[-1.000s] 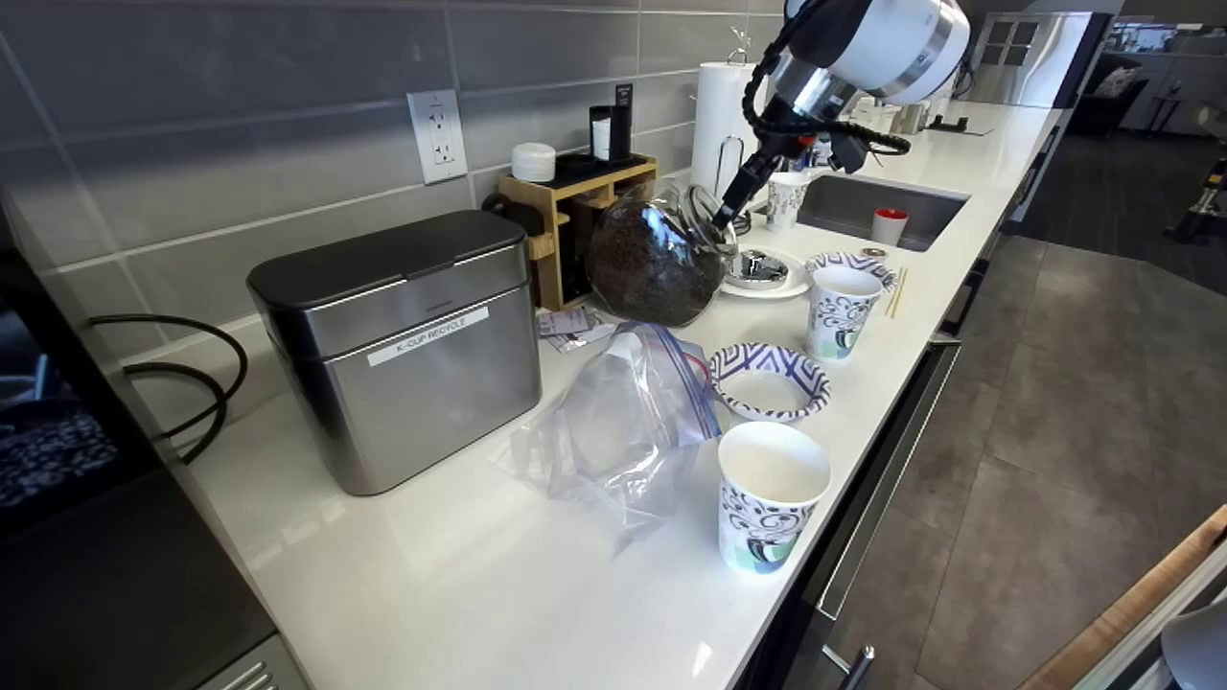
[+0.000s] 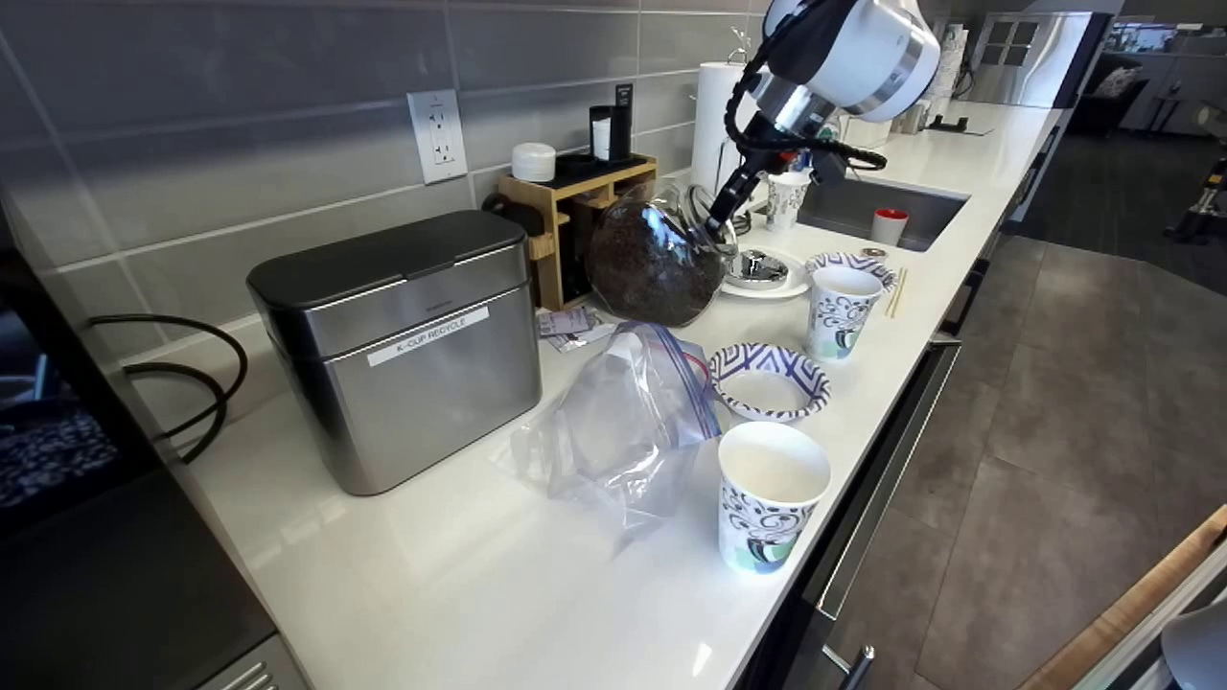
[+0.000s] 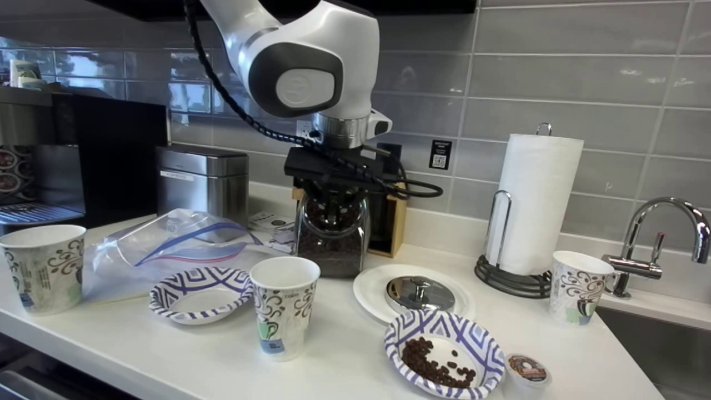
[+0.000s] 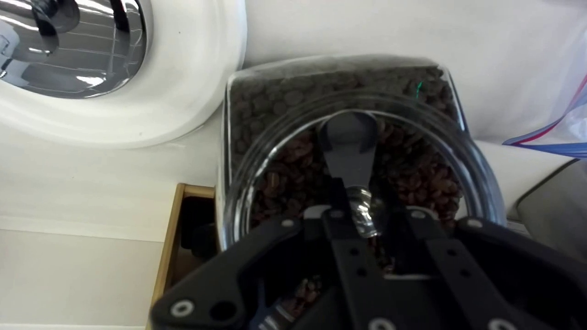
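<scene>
A square glass jar (image 3: pixel 333 250) of dark coffee beans stands open on the counter, its round mouth (image 4: pixel 239 211) tilted up toward the front. My gripper (image 2: pixel 718 220) reaches into that mouth from above. In the wrist view, a utensil with a dark, broad-ended part (image 4: pixel 349 140) and a shiny neck (image 4: pixel 361 209) lies over the beans. My gripper has its two dark fingers on either side of the neck, a narrow space between them. Whether they touch the utensil is unclear. The jar's shiny lid (image 3: pixel 420 293) rests on a white plate (image 3: pixel 370 300).
A patterned bowl (image 3: pixel 490 350) holds some beans; another bowl (image 3: pixel 200 300) looks empty. Paper cups (image 3: pixel 283 313) stand along the front. A plastic bag (image 2: pixel 633 414) and steel bin (image 2: pixel 426 368) are beside the jar, with a wooden organizer (image 2: pixel 552 247) behind it.
My arm and wrist have shifted slightly left in exterior view 1, with the fingertips still at the jar's mouth. The jar, bowls and cups have not moved.
</scene>
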